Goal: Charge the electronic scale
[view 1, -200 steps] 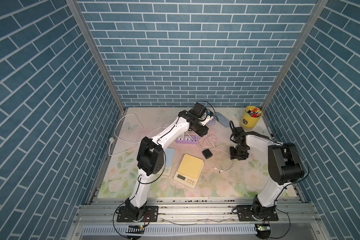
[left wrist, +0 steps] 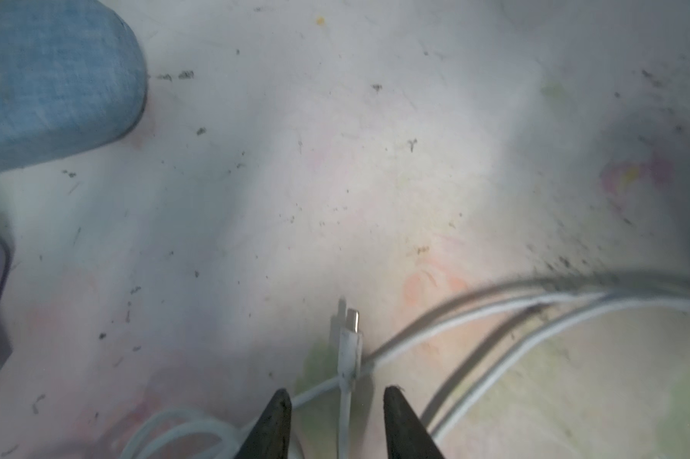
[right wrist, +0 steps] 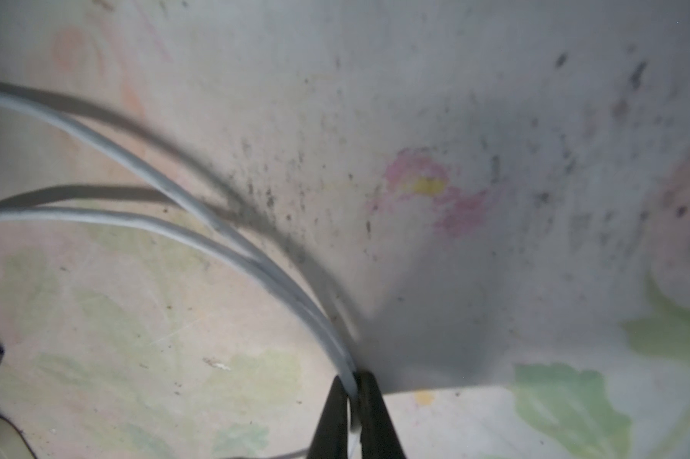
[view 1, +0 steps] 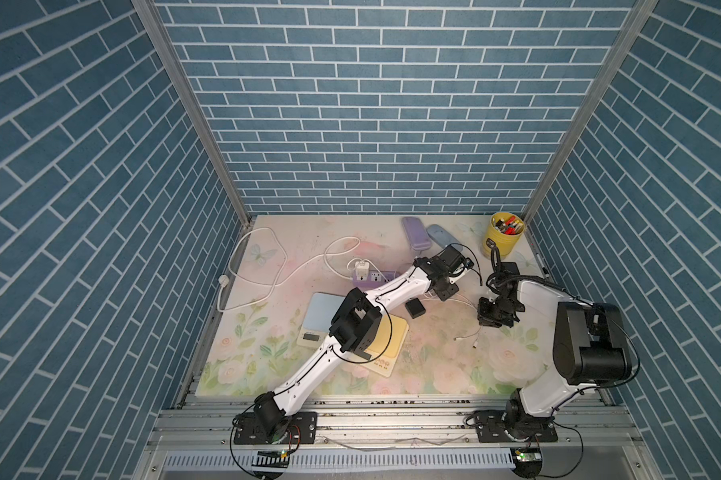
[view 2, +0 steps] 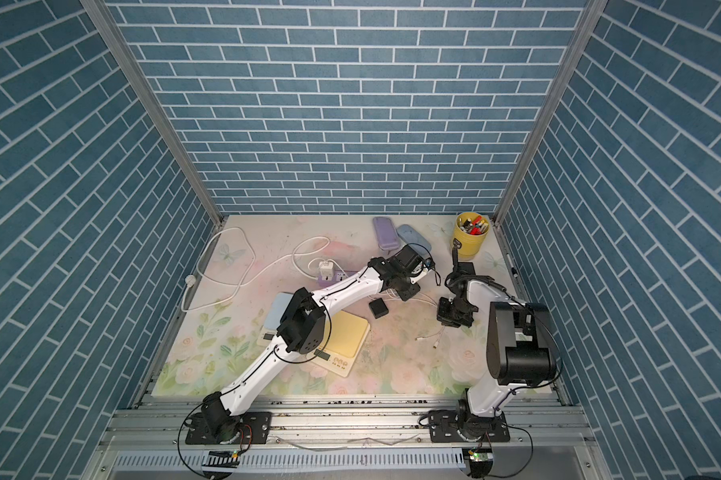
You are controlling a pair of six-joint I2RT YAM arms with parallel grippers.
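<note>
In the left wrist view a white cable's metal-tipped plug (left wrist: 349,353) lies on the table just beyond my left gripper, which is part open with nothing gripped. My right gripper is shut at the white cables (right wrist: 230,260), low on the table; whether a strand is between or behind its fingers I cannot tell. A yellow scale (view 1: 386,344) and a blue-grey scale (view 1: 318,312) lie at the front, partly under my left arm. A purple power strip (view 2: 326,280) with a white adapter (view 2: 326,269) sits behind them, partly hidden.
A black block (view 1: 414,307) lies among the cables. A purple case (view 1: 416,233) and a blue case (view 1: 442,235) lie at the back, beside a yellow pen holder (view 1: 500,233). A long white cord (view 1: 252,298) loops across the left of the table.
My left gripper has moved right and toward the front, over the cables. My right gripper has moved slightly right and toward the front, and the cable ends there have shifted right.
</note>
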